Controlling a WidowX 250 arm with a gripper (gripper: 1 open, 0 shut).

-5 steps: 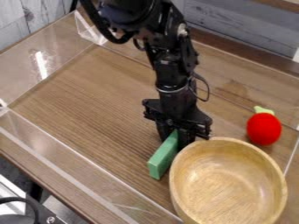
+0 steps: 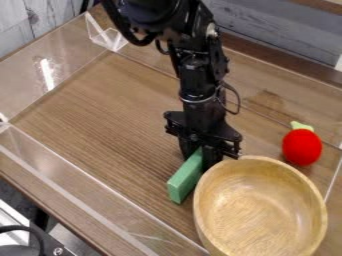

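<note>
A green block (image 2: 185, 178) lies low at the centre of the camera view, just left of a large tan bowl (image 2: 261, 208). My black gripper (image 2: 201, 156) is down over the block's upper end, shut on it; the fingertips are mostly hidden in shadow. The block appears to touch or nearly touch the bowl's rim.
A red tomato-like object (image 2: 302, 147) with a green top sits at the right, behind the bowl. The wooden tabletop (image 2: 94, 120) is clear to the left, with transparent walls along its edges. A black cable shows at the bottom left.
The green block and my gripper have shifted very slightly; otherwise the scene looks the same.
</note>
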